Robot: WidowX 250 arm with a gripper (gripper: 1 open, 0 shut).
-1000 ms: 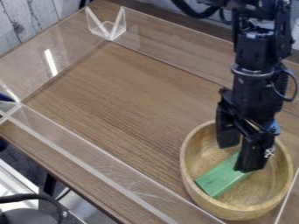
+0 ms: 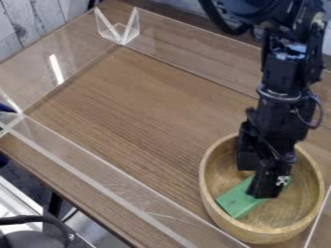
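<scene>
A round wooden bowl (image 2: 223,200) sits at the lower right of the camera view. Inside it lies a green block (image 2: 239,201), partly covered by my black gripper (image 2: 268,182), which reaches down into the bowl from the top right. The gripper is open, its fingers around the upper right part of the green block; whether they touch it I cannot tell.
The wooden table is mostly clear at the left and middle. A small clear plastic object (image 2: 118,25) stands at the back left. A clear strip runs diagonally across the lower left.
My gripper has shifted a little left and turned, and now sits lower over the green block in the bowl.
</scene>
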